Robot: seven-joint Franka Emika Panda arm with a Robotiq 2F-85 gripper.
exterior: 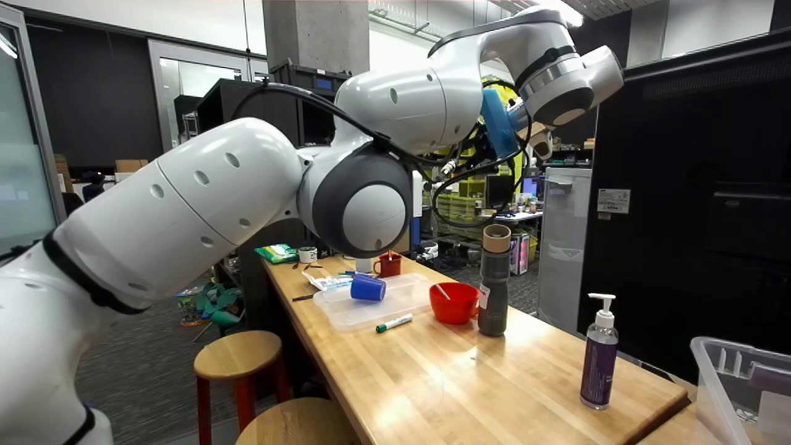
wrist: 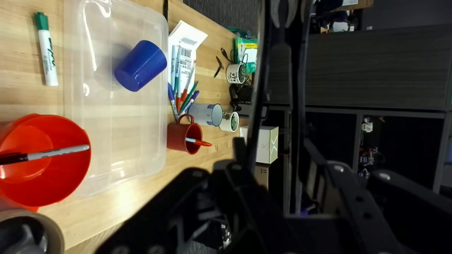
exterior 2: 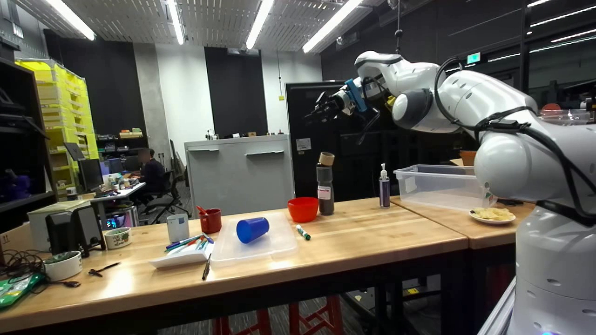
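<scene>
High above the table, my gripper (exterior 2: 314, 114) is well clear of every object. In the wrist view its dark fingers stand apart, part open, with nothing seen held between them. A blue cup (wrist: 141, 65) lies on its side on a clear plastic lid (wrist: 127, 139). Beside the lid are a green-capped marker (wrist: 47, 50) and a red bowl (wrist: 55, 177) with a marker (wrist: 59, 152) resting in it. Farther along the table stands a dark red mug (wrist: 178, 137) with a red pen in it. A grey bottle (exterior: 494, 289) stands upright by the bowl.
A pump bottle (exterior: 599, 356) stands near the table's end, close to a clear bin (exterior 2: 441, 187) and a plate of chips (exterior 2: 492, 216). Several pens lie on a white packet (exterior 2: 181, 257) near a white cup (exterior 2: 177, 228). The front middle of the table is bare.
</scene>
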